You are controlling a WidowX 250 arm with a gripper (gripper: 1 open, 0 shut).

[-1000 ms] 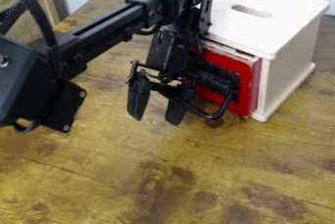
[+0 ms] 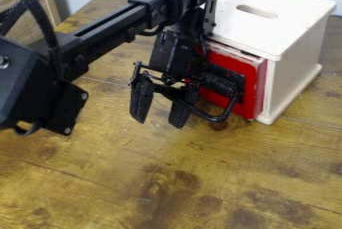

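Observation:
My black gripper [image 2: 160,103] hangs low over the wooden table at the centre of the view, its two fingers apart with nothing visible between them. Just behind and right of it stands a white box [image 2: 281,43] with a slot in its top. The box's front holds a red panel [image 2: 246,95], partly hidden by my gripper and arm.
The wooden table [image 2: 160,183] is clear across the front and left. My arm's large black housing fills the left side. A pale wooden edge shows at the far upper left.

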